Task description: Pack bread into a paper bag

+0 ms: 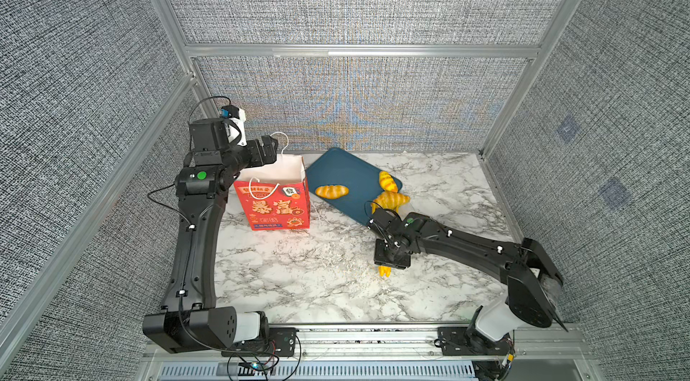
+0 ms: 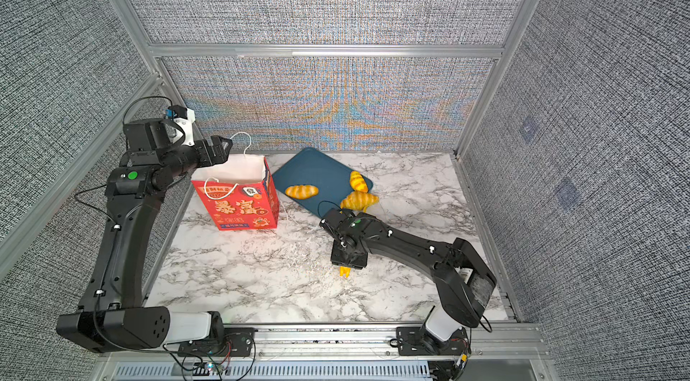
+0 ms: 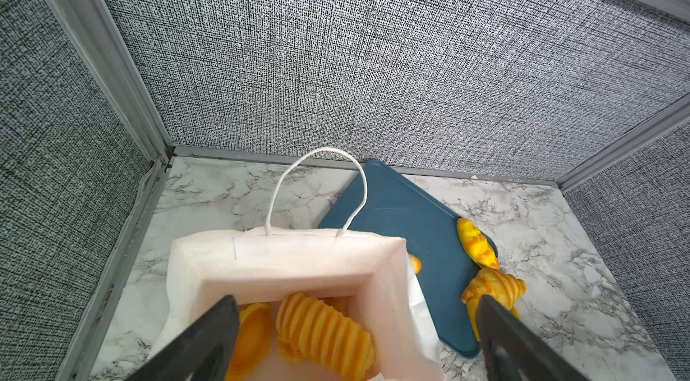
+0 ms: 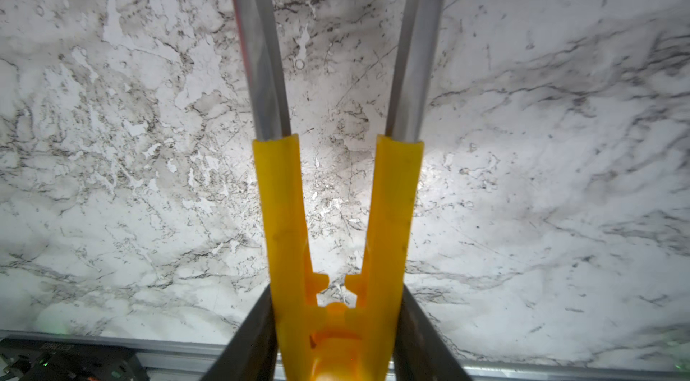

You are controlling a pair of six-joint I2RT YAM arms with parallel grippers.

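The red paper bag [image 1: 273, 205] stands upright, mouth up, at the left of the table. Inside it, the left wrist view shows a ridged bread [image 3: 323, 334] and a rounder yellow piece [image 3: 251, 341]. Over its far-left side is my left gripper, open and empty. My right gripper is shut on tongs [image 4: 391, 215] with yellow handles and metal arms, which stand spread. On the blue board [image 1: 352, 165] lie an oval bread [image 1: 332, 192], a small bread [image 1: 388, 181] and a croissant [image 1: 390, 200] at its right edge; the yellow tips of the tongs are at the croissant.
White cord handles [image 3: 320, 154] rise from the bag's rim. The marble table [image 1: 309, 287] is bare in front of the bag and to the right of the board. Grey fabric walls enclose it.
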